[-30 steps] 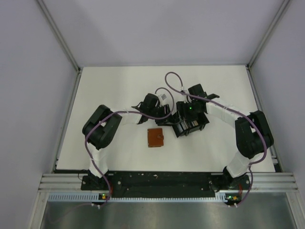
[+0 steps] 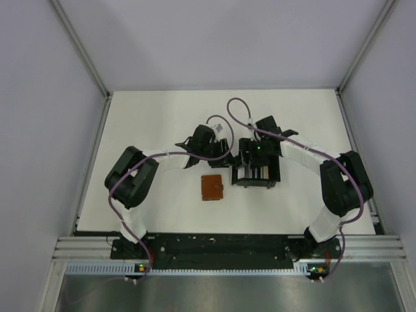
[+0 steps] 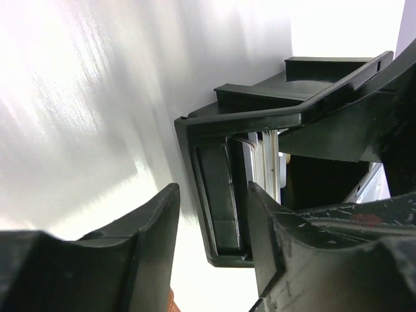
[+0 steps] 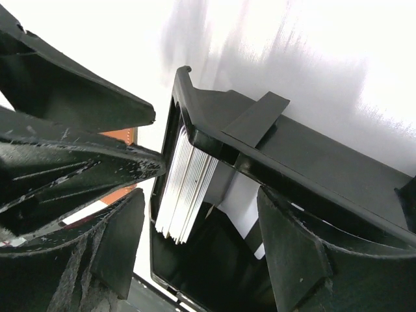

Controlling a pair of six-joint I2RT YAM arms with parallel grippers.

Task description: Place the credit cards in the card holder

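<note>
White credit cards stand as a stack at one end of the black tray (image 2: 276, 170); in the left wrist view the cards' edges (image 3: 265, 162) show behind the tray's end wall. The brown card holder (image 2: 212, 187) lies flat on the table, left of the tray. My left gripper, part open, is at the tray's left end, with no card visible between its fingers. Over the tray, my right gripper is also open, the card stack showing in the gap; contact with the cards cannot be made out.
Both grippers are close together; the left gripper's fingers (image 4: 84, 97) appear beside the tray in the right wrist view. Dividers (image 4: 260, 120) cross the tray. The white table (image 2: 156, 110) is clear behind the arms and in front of the tray.
The tray has turned from a slant to square with the table and shifted slightly left. My left gripper has moved a little left. The right arm and the card holder look nearly unchanged.
</note>
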